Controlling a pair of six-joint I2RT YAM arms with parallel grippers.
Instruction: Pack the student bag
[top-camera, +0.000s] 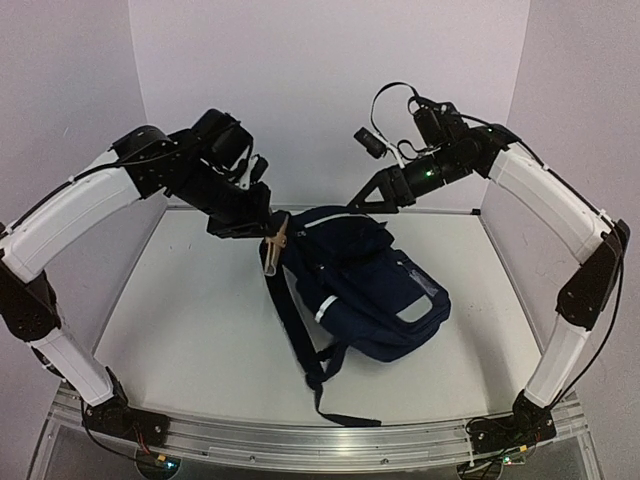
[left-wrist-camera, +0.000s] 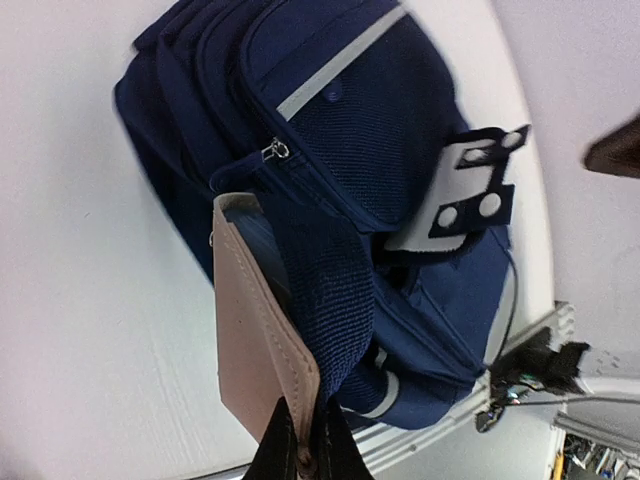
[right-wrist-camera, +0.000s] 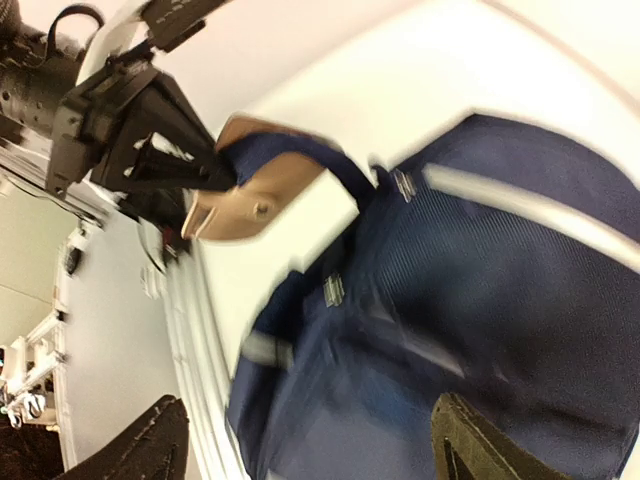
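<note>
A navy student bag (top-camera: 370, 290) lies on the table, its body tilted to the lower right. Above its left side, my left gripper (top-camera: 270, 232) is shut on a flat pinkish-brown case (top-camera: 271, 260). In the left wrist view, the case (left-wrist-camera: 255, 330) and a navy strap (left-wrist-camera: 325, 290) of the bag run together into the fingertips. That strap (right-wrist-camera: 290, 145) also stretches from the left fingers to the bag in the right wrist view. My right gripper is open over the bag, its fingers wide apart, with no grip on the fabric showing.
A loose strap (top-camera: 345, 419) trails toward the table's front edge. The white table (top-camera: 190, 320) is bare left of the bag, with a strip of free room on the right. Walls close in the back and sides.
</note>
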